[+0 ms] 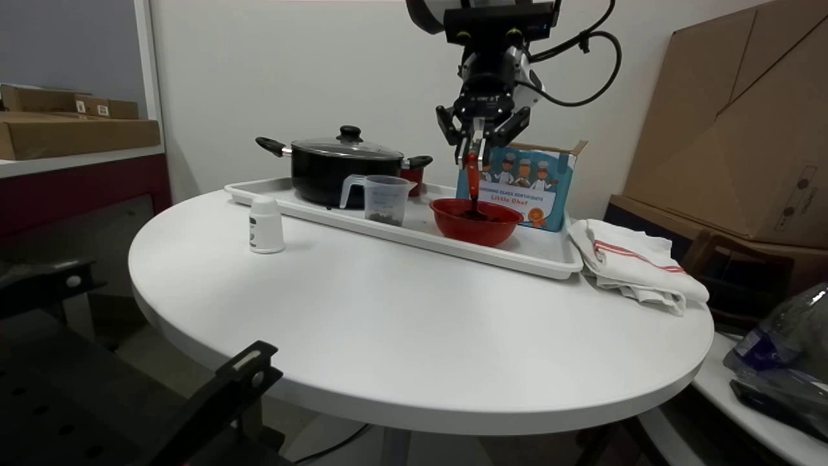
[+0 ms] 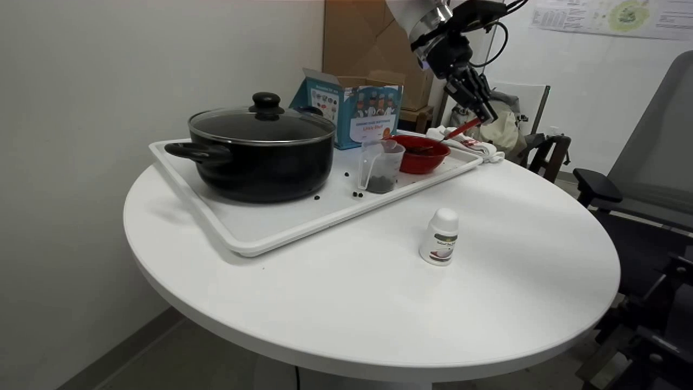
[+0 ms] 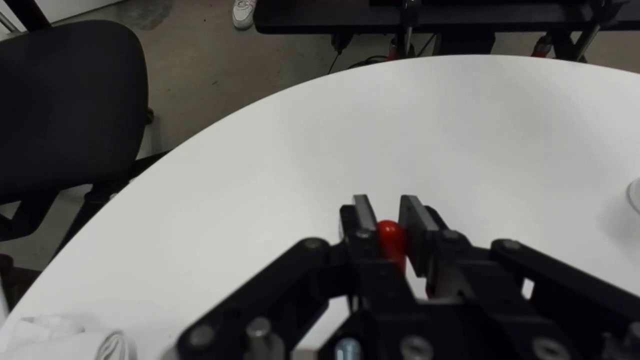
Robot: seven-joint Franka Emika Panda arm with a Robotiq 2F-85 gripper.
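My gripper (image 1: 471,159) is shut on the red handle of a spoon (image 1: 473,180), just above a red bowl (image 1: 477,225). The spoon's dark lower end reaches down inside that bowl, among dark contents; its tip is hidden there. In exterior view 2 the spoon (image 2: 461,129) slants from the gripper (image 2: 488,119) down to the bowl (image 2: 425,162). Between the fingers in the wrist view, the red handle end (image 3: 391,235) shows. A clear measuring cup (image 1: 385,199) with dark bits at its bottom stands left of the bowl.
All this sits on a white tray (image 1: 543,264) with a lidded black pot (image 2: 263,162) and a blue box (image 1: 516,182). Dark bits lie loose on the tray. A white bottle (image 2: 440,237) and a folded towel (image 1: 636,260) are on the table, whose front is clear.
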